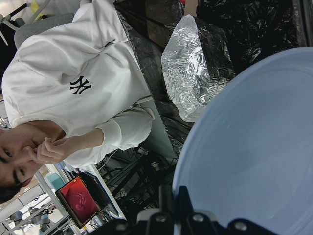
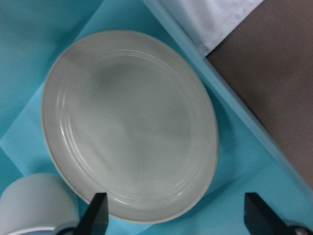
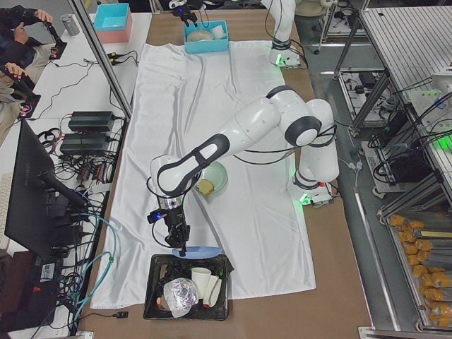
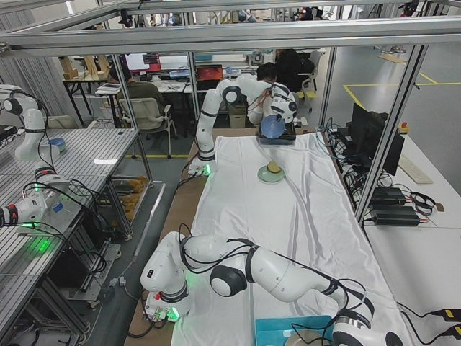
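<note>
A blue plate (image 3: 201, 251) (image 4: 273, 127) is held upright-ish by my left gripper (image 3: 182, 247) above the edge of a black lined bin (image 3: 150, 289); in the left wrist view its rim (image 1: 244, 147) sits between the fingers. The bin holds foil (image 3: 180, 295) and cream-coloured items. In the right wrist view my right gripper stands open over a grey plate (image 2: 129, 122) in a blue tray (image 2: 234, 137), beside a white cup (image 2: 36, 205).
A green plate (image 4: 263, 175) with a yellowish item (image 3: 205, 187) lies on the white cloth. Much of the cloth is clear. A person sits beyond the bin; a monitor and cables line one side.
</note>
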